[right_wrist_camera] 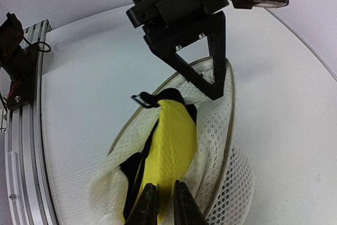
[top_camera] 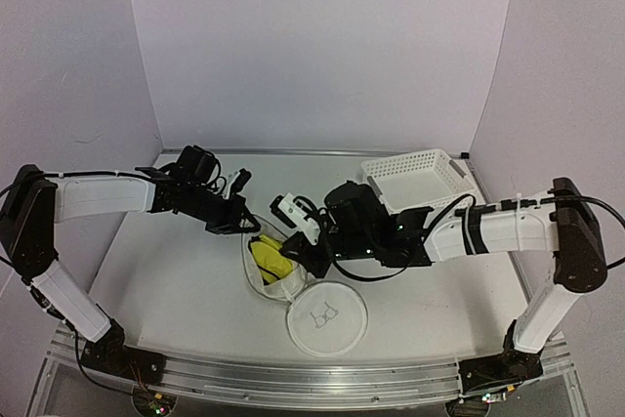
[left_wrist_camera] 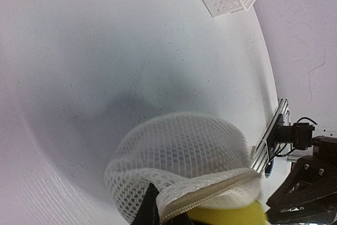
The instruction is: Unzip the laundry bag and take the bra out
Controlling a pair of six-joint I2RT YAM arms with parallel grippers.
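Note:
The white mesh laundry bag [top_camera: 252,269] is unzipped, its round lid [top_camera: 327,319] with a bra drawing folded flat toward the front. Inside it lies the yellow bra with black edging [right_wrist_camera: 176,135], bunched up and partly standing above the rim. At the bag's far left rim, my left gripper is shut with the thin mesh edge between its fingers. My right gripper is over the opening, its fingers a little apart and yellow fabric showing in the gap. Whether they touch that fabric is unclear. In the top view the right arm hides part of the bag.
A white perforated basket [top_camera: 415,178] stands at the back right. Bare table surface [top_camera: 186,280] lies left of the bag, and there is free room at the right front. A metal rail [top_camera: 312,373] runs along the front edge.

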